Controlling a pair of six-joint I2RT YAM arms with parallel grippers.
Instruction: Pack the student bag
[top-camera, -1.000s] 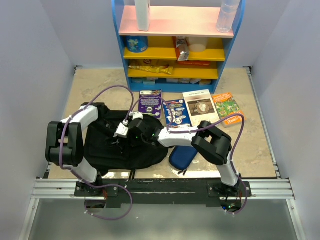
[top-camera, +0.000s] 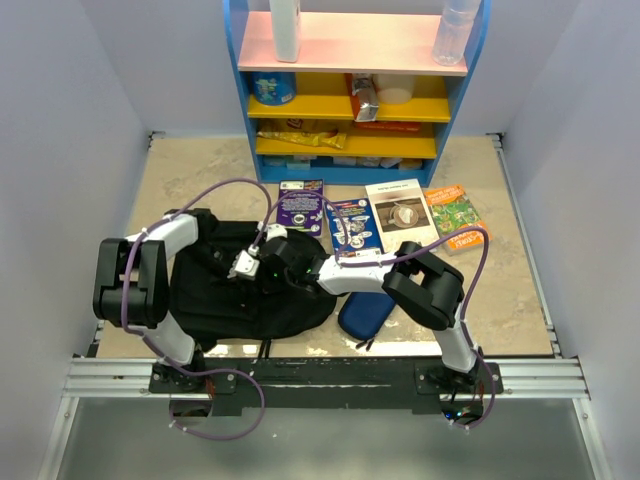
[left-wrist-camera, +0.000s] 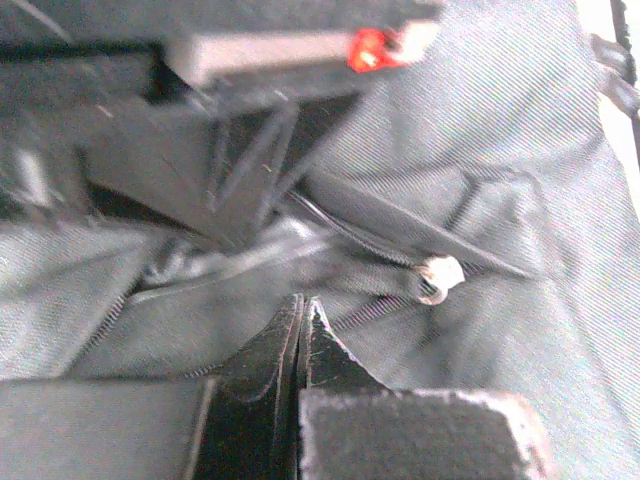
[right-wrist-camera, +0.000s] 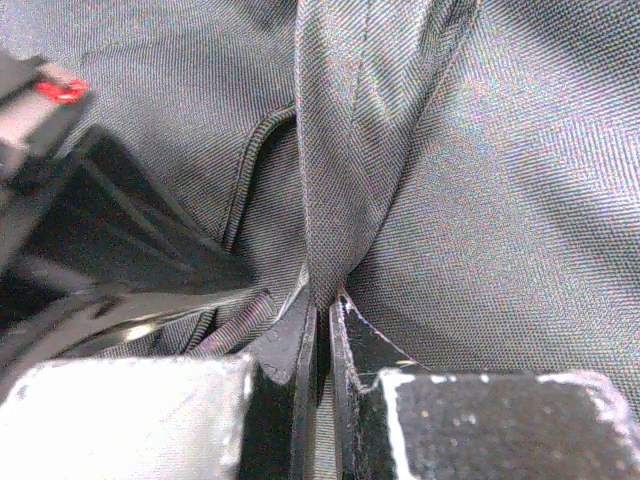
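The black bag (top-camera: 225, 315) lies flat at the front left of the table, with both arms reaching over it. In the left wrist view my left gripper is shut with nothing between its fingertips. The metal zipper slider (left-wrist-camera: 438, 278) sits up and to the right of those tips, apart from them, on the bag's zip (left-wrist-camera: 370, 312). Its fabric tab cannot be made out clearly. My right gripper is shut on a fold of the bag's fabric (right-wrist-camera: 345, 170), which rises taut from between its fingers.
Right of the bag lies a blue case (top-camera: 366, 314). Behind it are a purple book (top-camera: 300, 205), a blue book (top-camera: 352, 228), a white book (top-camera: 400, 212) and an orange-green book (top-camera: 456, 215). A blue shelf unit (top-camera: 350, 175) stands at the back.
The left gripper has shifted slightly. Its fingers closed beside the metal zipper slider on the bag and missed it. My right gripper and its fabric fold have stayed put.
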